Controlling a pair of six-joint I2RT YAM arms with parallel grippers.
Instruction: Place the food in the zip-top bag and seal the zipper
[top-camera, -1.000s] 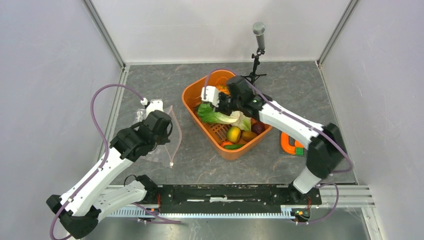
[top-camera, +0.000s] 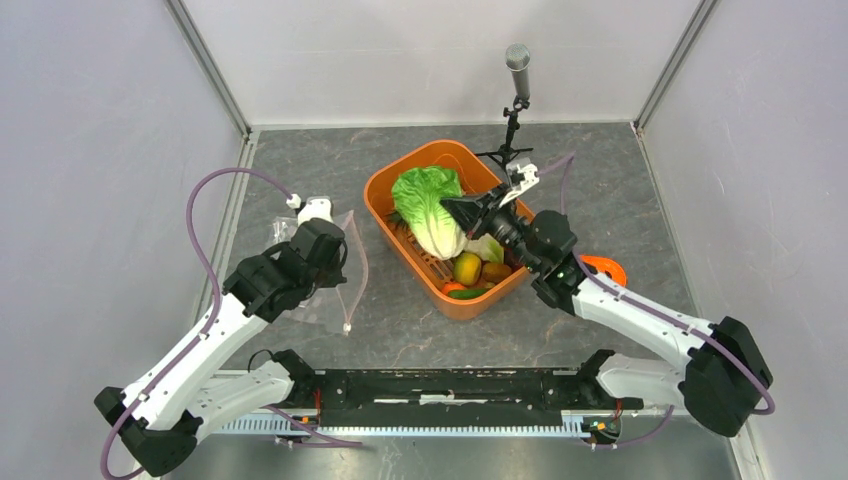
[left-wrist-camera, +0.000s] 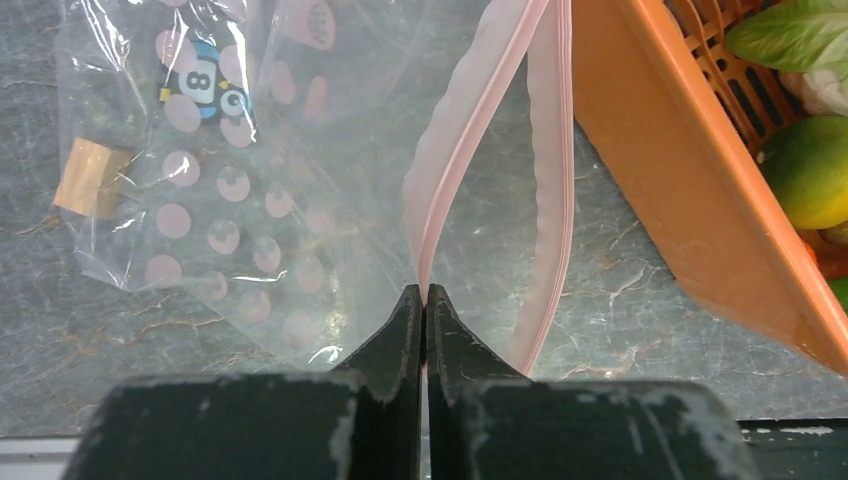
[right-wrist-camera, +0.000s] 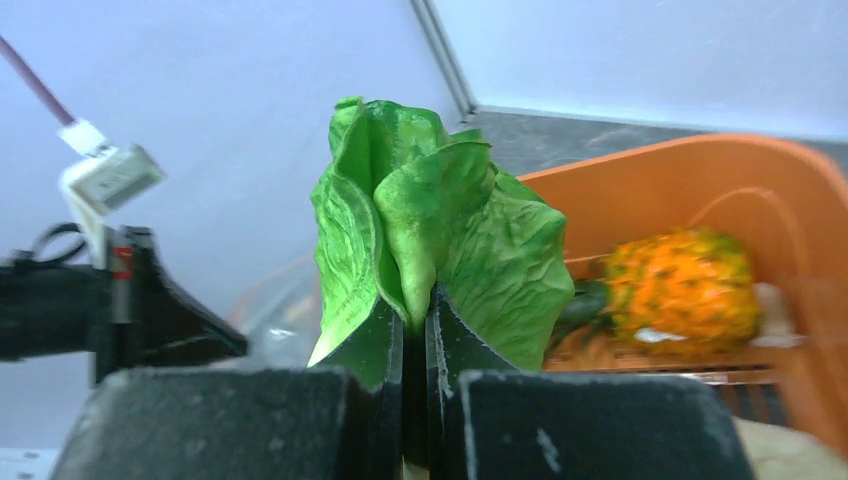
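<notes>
A green leafy lettuce (top-camera: 430, 205) hangs over the orange basket in the top view, and my right gripper is shut on its leaves (right-wrist-camera: 440, 220). The clear zip top bag (left-wrist-camera: 300, 190) lies on the left of the table, a small wooden block (left-wrist-camera: 92, 178) showing at its far corner. Its pink zipper edges (left-wrist-camera: 550, 200) stand apart, so the mouth gapes toward the basket. My left gripper is shut on one bag edge. In the top view the left arm covers much of the bag.
The orange basket (top-camera: 405, 260) holds a pineapple (right-wrist-camera: 685, 290), a yellow-green fruit (top-camera: 467, 268), a cucumber and other produce. A microphone stand (top-camera: 512, 130) rises behind it. An orange object (top-camera: 606, 268) lies to the right. The table front is clear.
My right gripper has swung right and the lettuce has come up with it, turning more upright and larger in the top view. My left arm and the bag have barely shifted.
</notes>
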